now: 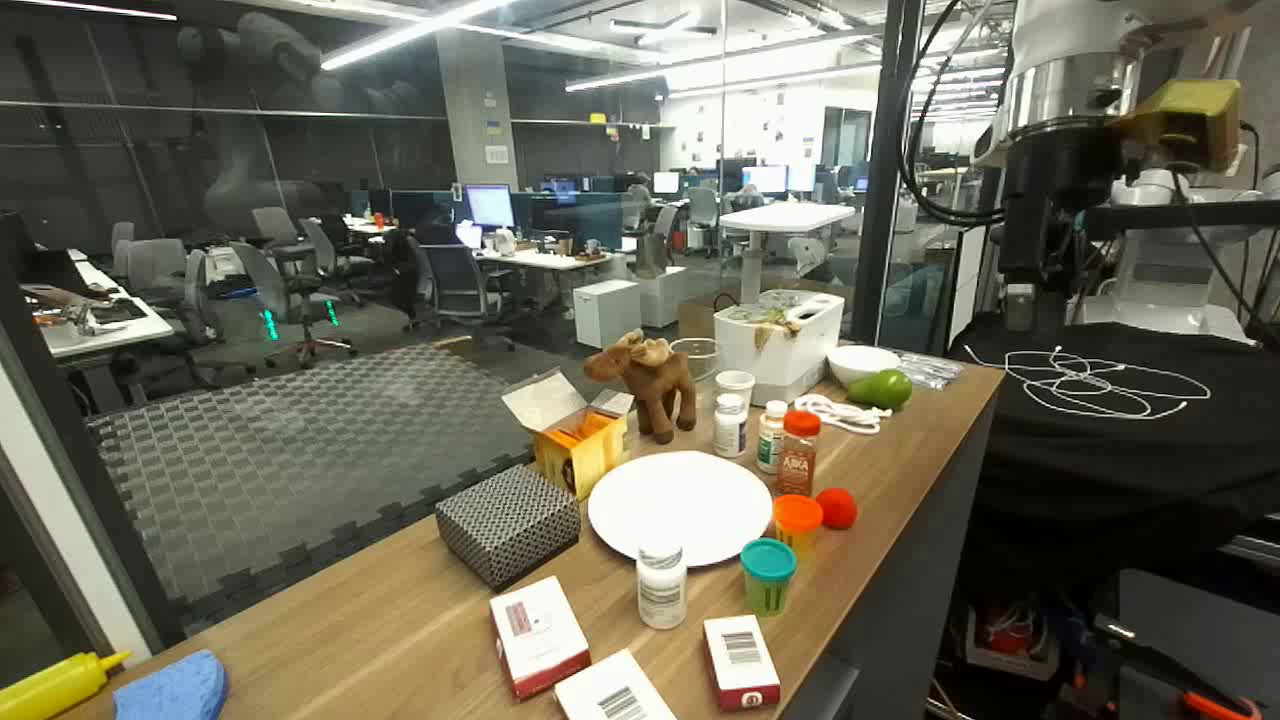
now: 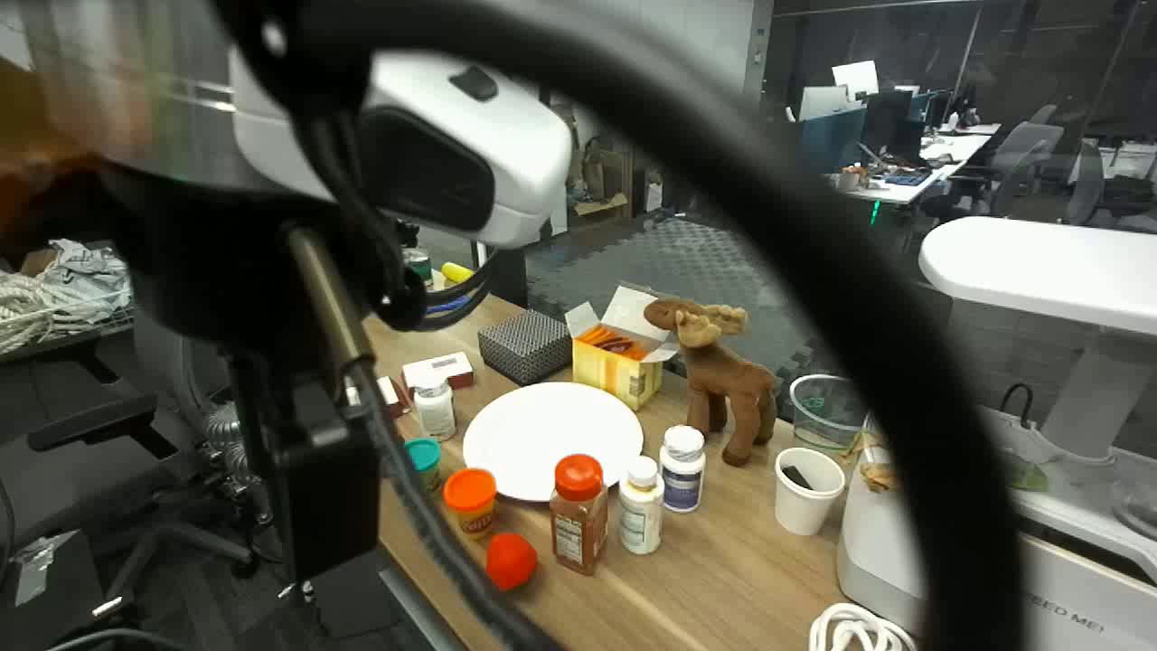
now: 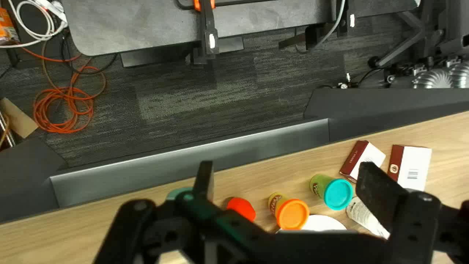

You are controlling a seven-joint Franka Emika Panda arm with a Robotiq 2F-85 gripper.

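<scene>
My gripper is open, its two black fingers wide apart in the wrist view with nothing held between them. It hangs high above the front edge of the wooden counter (image 3: 158, 206). Beneath it in that view are an orange-lidded Play-Doh tub (image 3: 293, 214), a teal-lidded tub (image 3: 337, 193) and a red ball-like thing (image 3: 240, 208). A white plate (image 1: 678, 504) lies mid-counter, empty. Around it stand a red-capped spice jar (image 1: 798, 454), several white pill bottles and a yellow box (image 2: 618, 374) of orange packets.
A brown moose toy (image 2: 724, 380) stands behind the plate, beside the yellow box. Red-and-white boxes (image 1: 539, 634) fill the near end. At the far end are a green fruit (image 1: 882, 389), a white bowl (image 1: 861, 362) and a white bin (image 1: 777, 348).
</scene>
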